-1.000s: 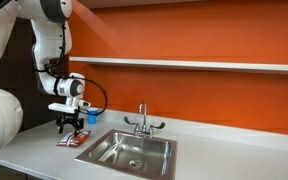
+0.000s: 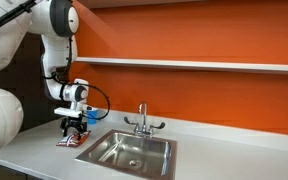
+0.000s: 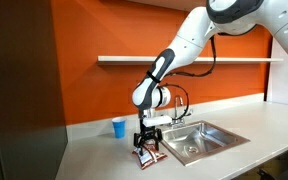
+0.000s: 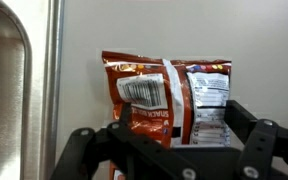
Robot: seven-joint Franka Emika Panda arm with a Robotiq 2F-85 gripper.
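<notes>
A reddish-brown snack packet with a barcode and white label panels (image 4: 144, 88) lies flat on the counter. It also shows small in exterior view 2 as a red and white packet (image 3: 148, 158). Right over it, pointing down, is my gripper, open, its two dark fingers spread over the packet's lower part. Bare packet shows between them, and I cannot tell whether the fingertips touch it. In exterior view 1 the gripper (image 2: 75, 134) covers part of the packet.
A steel sink (image 2: 134, 153) with a faucet (image 2: 142, 116) is set into the counter beside the packet. A blue cup (image 3: 119, 127) stands behind the gripper near the wall. A white shelf (image 3: 174, 60) runs along the orange wall. Counter left of the packet is clear but for the blue cup farther back in exterior view 2.
Over the last second the arm has come down and slightly to the right, bringing the gripper closer to the packet. The packet has not visibly moved.
</notes>
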